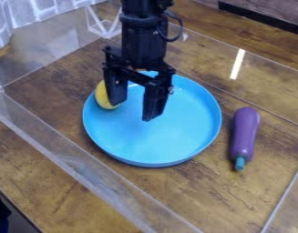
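Observation:
My black gripper (134, 91) hangs over the upper part of a round blue plate (151, 138), its two fingers apart, one to each side. A yellow object (105, 93) lies on the plate's upper left, partly hidden behind the left finger. Whether the fingers touch it cannot be told. I see nothing held between the fingers.
A purple object with a teal tip (246, 136), like an eggplant toy, lies on the wooden table (66, 191) right of the plate. Clear plastic edging runs along the left. The table's front and upper right are clear.

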